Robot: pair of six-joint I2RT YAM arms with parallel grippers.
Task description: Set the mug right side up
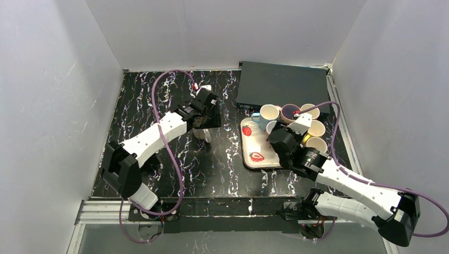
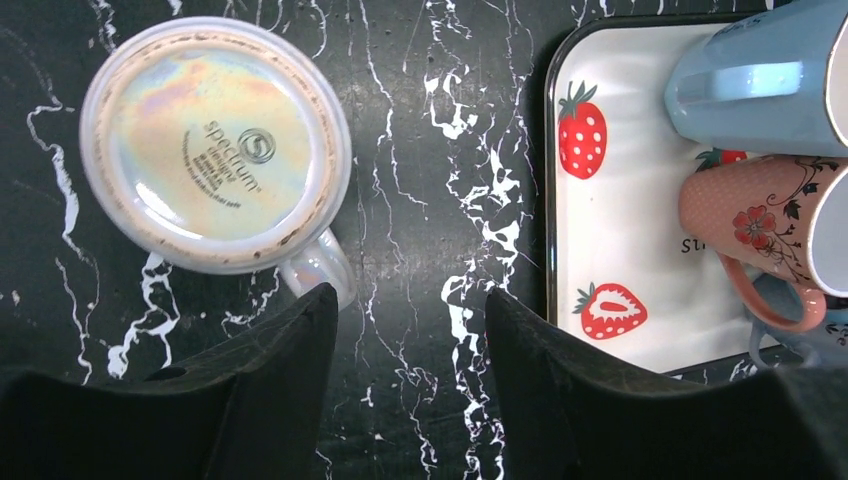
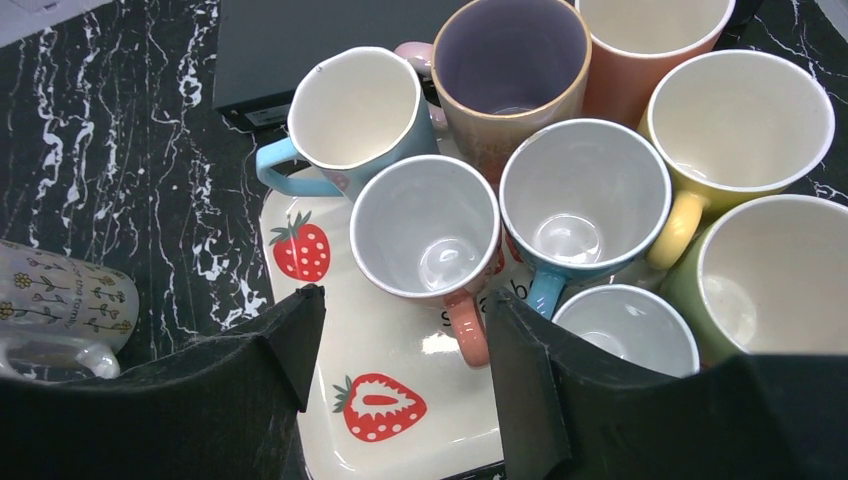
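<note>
An upside-down mug [image 2: 215, 140] with a floral print [image 3: 70, 295] stands on the dark table left of the tray, its base facing up, handle toward my left gripper. In the left wrist view my left gripper hangs open above and beside it, nothing between the fingers; in the top view it partly hides the mug. My right gripper is open above the tray, near a pink mug [image 3: 420, 225] and its handle, with nothing seen held.
A strawberry tray [image 3: 345, 440] at right is crowded with several upright mugs, including blue [image 3: 345, 120] and yellow [image 3: 700, 120] ones. A dark flat box [image 1: 280, 82] lies behind it. Table space is clear at the left and front centre.
</note>
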